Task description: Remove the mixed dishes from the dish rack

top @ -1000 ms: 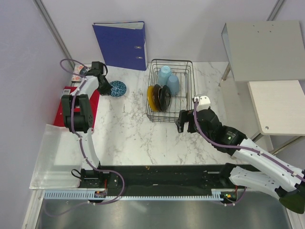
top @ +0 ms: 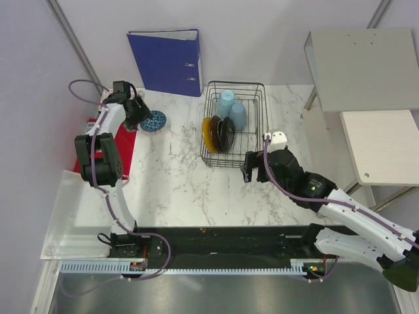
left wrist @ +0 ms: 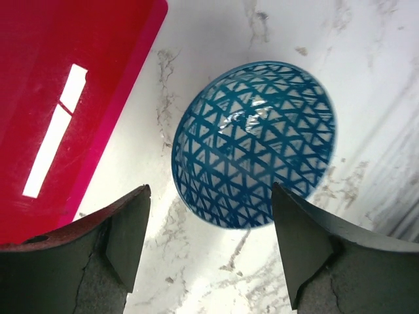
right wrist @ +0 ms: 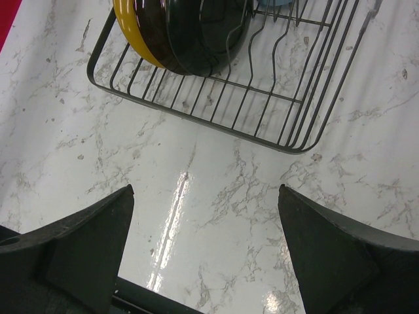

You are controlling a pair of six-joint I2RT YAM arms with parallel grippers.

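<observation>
A blue patterned bowl lies on the marble counter beside a red mat. My left gripper is over its left edge, part open, the bowl showing between and beyond the fingertips in the left wrist view. The wire dish rack holds a yellow plate, dark plates and light blue cups. My right gripper stands open by the rack's near right corner, only bare counter between its fingers in the right wrist view.
A blue binder stands at the back left. A pale shelf and small table are at the right, a translucent tray at front left. The counter between left arm and rack is clear.
The bowl has shifted slightly left since a second ago, and my left gripper has moved left with it and slightly up in the top view. The right arm is essentially still.
</observation>
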